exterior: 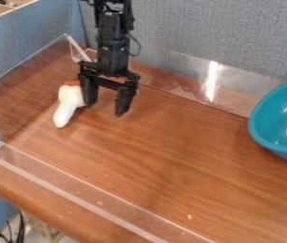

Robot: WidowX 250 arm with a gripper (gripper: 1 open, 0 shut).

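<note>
A white object with an orange top [66,102], perhaps a plush toy or vegetable, lies on the wooden table [172,166] at the left of the middle. My black gripper [108,100] stands open just right of it, low over the table, with its left finger at or close to the object's upper part, which it partly hides; whether they touch I cannot tell.
A teal bowl [279,123] sits at the right edge. A grey wall [210,38] runs along the back and a light blue padded side [13,52] along the left. The middle and front of the table are clear.
</note>
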